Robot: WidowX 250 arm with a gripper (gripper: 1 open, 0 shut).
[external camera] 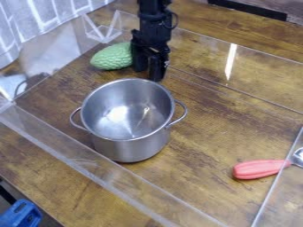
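Note:
A green, bumpy elongated object (112,57), like a bitter melon or corn cob, lies at the back left behind a steel pot (128,121). The black gripper (149,64) reaches down from the top, right beside the green object's right end. Its fingers are dark and small, so whether they are shut on it cannot be told.
A red-handled utensil (258,168) lies at the right. Clear plastic walls border the wooden work surface (219,115). A blue object (19,215) sits at the bottom left corner. The middle right of the surface is clear.

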